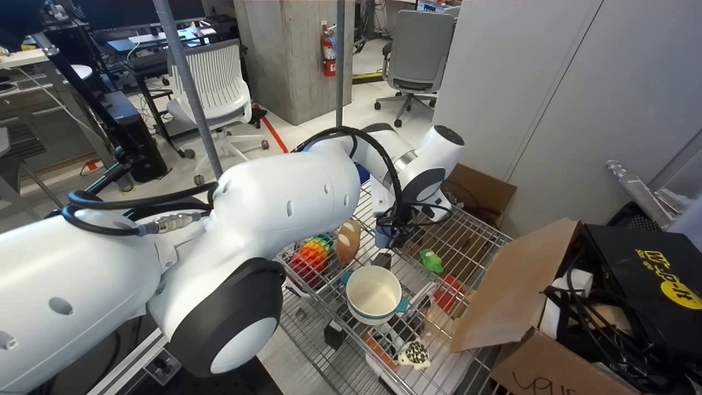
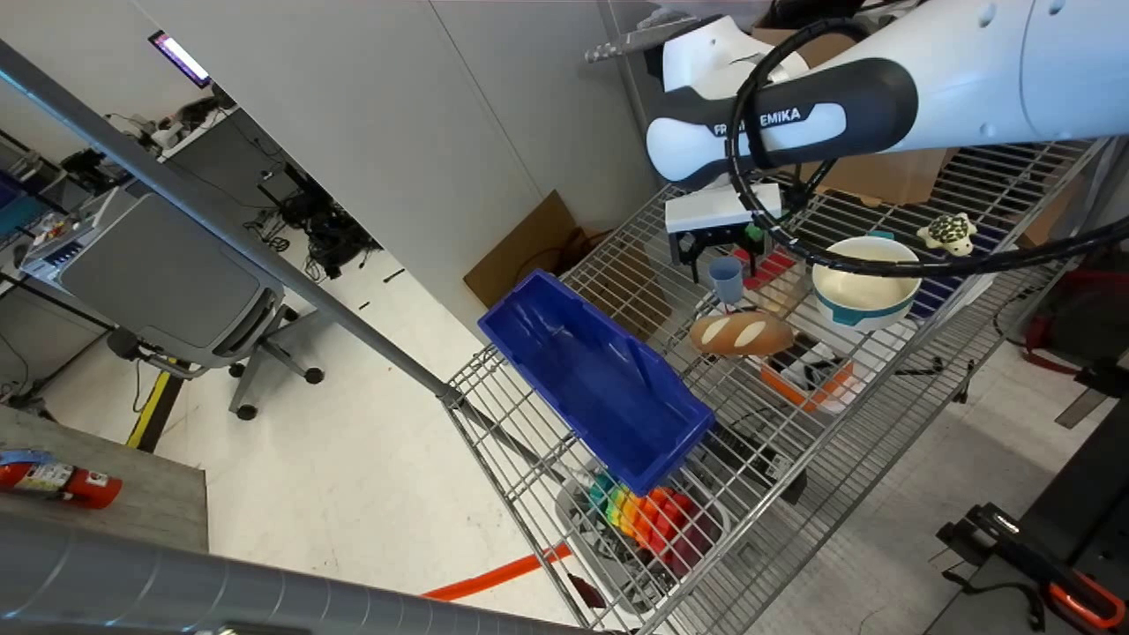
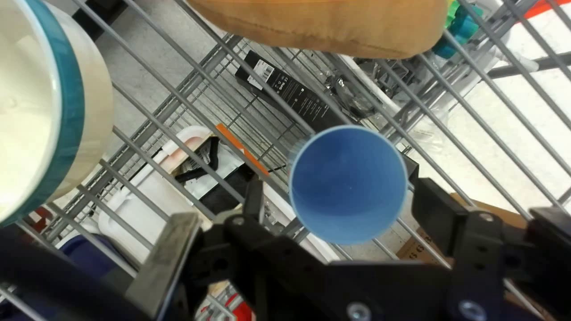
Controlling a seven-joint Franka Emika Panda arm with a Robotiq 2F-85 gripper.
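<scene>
The blue cup [image 3: 348, 184] stands upright on the wire shelf, its mouth facing the wrist camera. My gripper is open, one finger on each side of the cup; a gap shows beside the left finger [image 3: 255, 200], while the right finger [image 3: 428, 206] is close to the rim. From the opposite side, exterior view 2 has the cup [image 2: 727, 277] just below and between the fingers. Much of the cup is hidden behind the gripper in exterior view 1, where only a bit of blue [image 1: 381, 238] shows.
Beside the cup lie a bread loaf [image 2: 741, 333] and a cream pot with teal handles [image 2: 863, 291]. A blue bin [image 2: 593, 370] rests on the shelf's other end. Also nearby are a green toy [image 1: 431, 261] and a spotted turtle [image 1: 415, 354].
</scene>
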